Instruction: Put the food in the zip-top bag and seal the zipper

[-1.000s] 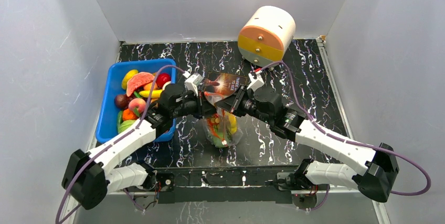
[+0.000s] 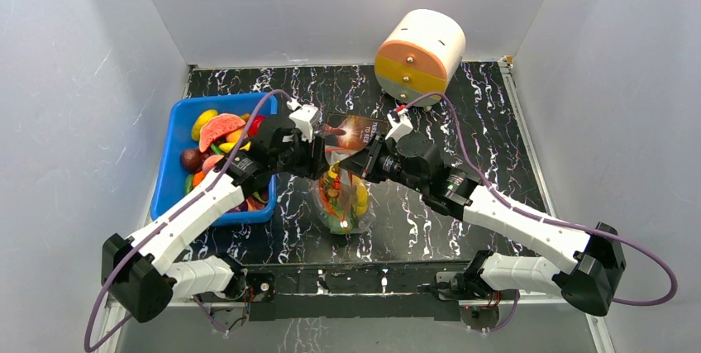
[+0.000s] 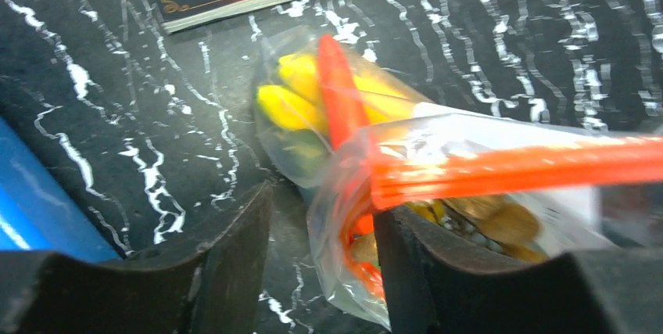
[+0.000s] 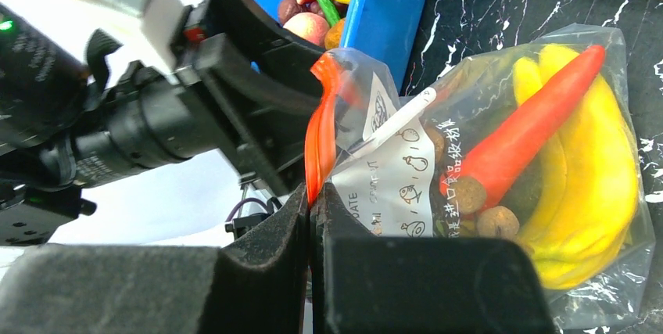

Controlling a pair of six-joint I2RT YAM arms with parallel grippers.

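A clear zip top bag (image 2: 343,211) of play food stands below my two grippers in the top view. Yellow bananas (image 4: 598,185), a red chilli (image 4: 525,134) and several brown balls show through its plastic. Along its mouth runs an orange zipper strip (image 3: 500,171). My right gripper is shut on the bag's orange top edge. At the bag's left end my left gripper stands part open, its right finger (image 3: 410,271) overlapping the bag in view; I cannot tell whether plastic lies between its fingers. The bag's mouth looks open on the left side.
A blue bin (image 2: 169,159) of play fruit and vegetables stands at the left, close to my left arm. Behind the bag lies a dark book (image 2: 355,131). A rounded drawer box (image 2: 426,47) is at the back. The counter's right side is mostly clear.
My left gripper was beside the right one at the bag's top, and is now further left, at the bag's left end. The right arm has hardly moved.
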